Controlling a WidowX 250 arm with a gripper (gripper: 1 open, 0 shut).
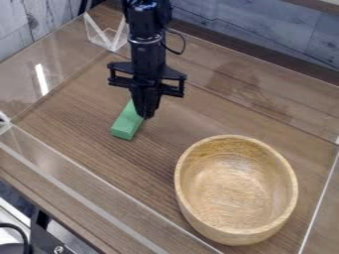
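My black gripper [145,98] points down from the top of the camera view, its tip just over the upper end of a green block [127,122] lying on the wooden table. The gripper partly hides that end of the block. Whether its fingers are open or shut, and whether they touch the block, I cannot tell.
A large tan bowl [236,189] takes up the lower right of the wooden table. The middle and back right of the tabletop are clear. Clear plastic pieces stand at the left edge, and a grey wall runs along the back.
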